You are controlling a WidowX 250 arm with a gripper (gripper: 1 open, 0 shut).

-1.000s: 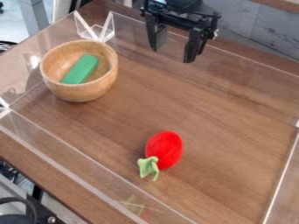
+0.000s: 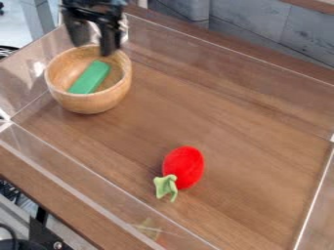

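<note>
A wooden bowl [image 2: 111, 96] at the upper left holds a green block [image 2: 88, 78]. My gripper [image 2: 84, 35], dark and blurred, hangs over the bowl's far side; its fingers look spread, with nothing visible between them. A red vegetable [image 2: 185, 166] with a pale green leafy top, like a radish, lies on the table's near middle.
The wooden table [image 2: 241, 98] is bare across its middle and right side. Edges run along the back, the right and the lower left, with cables and metal parts beyond the left edge.
My gripper has swept left from above the back middle of the table to over the bowl. The bowl, block and red vegetable have not visibly moved.
</note>
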